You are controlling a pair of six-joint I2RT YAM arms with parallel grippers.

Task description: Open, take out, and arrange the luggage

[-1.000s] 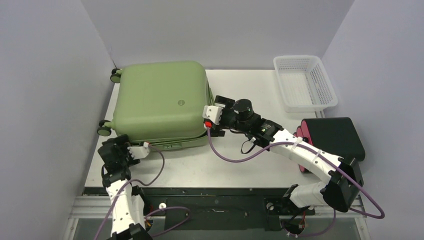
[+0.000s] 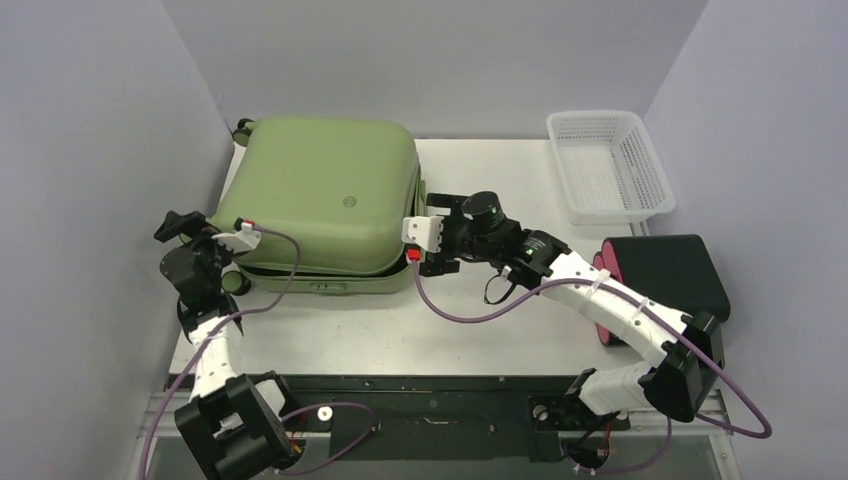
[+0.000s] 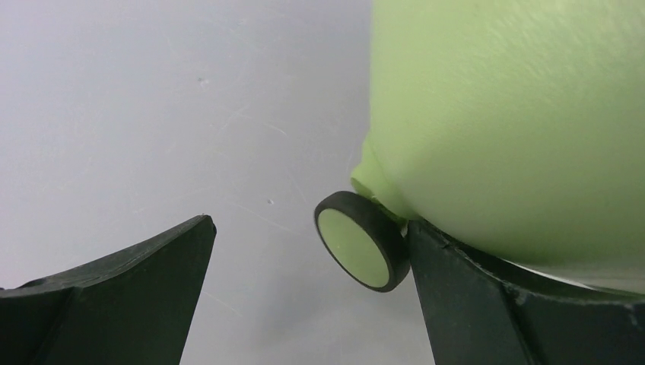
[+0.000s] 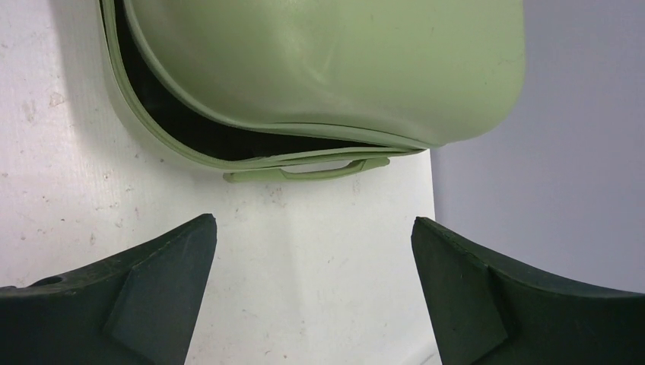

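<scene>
A green suitcase (image 2: 320, 190) lies flat with its lid slightly raised, a dark gap showing along the rim in the right wrist view, above a side handle (image 4: 319, 173). My left gripper is open at the suitcase's near-left corner, one finger against the shell beside a wheel (image 3: 354, 245); nothing is clearly held. My right gripper stands open at the suitcase's right side, facing the gap and handle, with empty space between its fingers.
A white plastic basket (image 2: 607, 160) sits at back right. A black and pink case (image 2: 675, 275) lies at right behind the right arm. Grey walls bound the table; its front middle is clear.
My left gripper has moved left and back along the suitcase's corner. The suitcase has shifted slightly, its back edge now nearer the back wall. The right arm has barely moved.
</scene>
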